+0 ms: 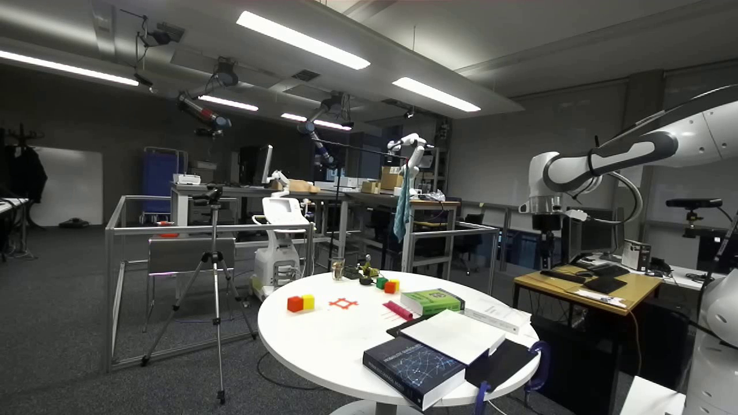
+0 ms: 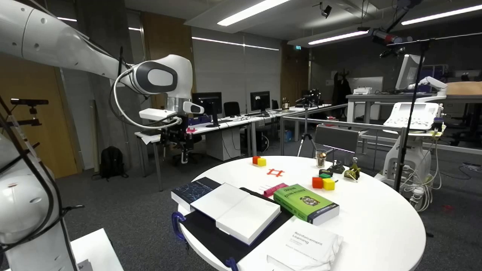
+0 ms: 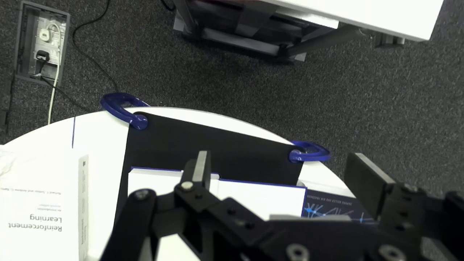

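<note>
My gripper stands open, its two fingers wide apart with nothing held between them. In exterior view 2 the gripper (image 2: 184,151) hangs in the air, pointing down, clear of the round white table (image 2: 379,226). An open book with blank white pages (image 2: 237,210) lies on a black mat (image 3: 208,145) at the table's near edge. Beside it is a dark blue book (image 1: 415,366). A green book (image 2: 305,201) lies past the open one, and a white book titled Reinforcement Learning (image 2: 298,248) is next to that. In the wrist view my fingers partly hide the open book.
Blue clamps (image 3: 124,111) grip the mat at the table edge. Farther back are red and yellow blocks (image 1: 300,303), a red lattice shape (image 2: 275,172), a pink roll (image 2: 274,189) and a glass cup (image 2: 321,158). Much of the white tabletop's far side is bare.
</note>
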